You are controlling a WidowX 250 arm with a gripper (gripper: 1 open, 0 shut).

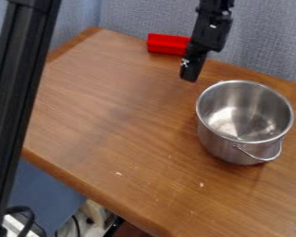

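Note:
My black gripper (191, 67) hangs over the back of the wooden table, shut, with nothing visible between its fingers. Just behind it, slightly to the left, a red block (166, 43) lies against the grey back panel. A steel pot (243, 123) with a wire handle stands on the right side of the table, in front of and right of the gripper.
The left and centre of the wooden table (114, 130) are bare. A dark vertical post (10, 93) runs along the left edge of the view. Cables lie below the table at the lower left.

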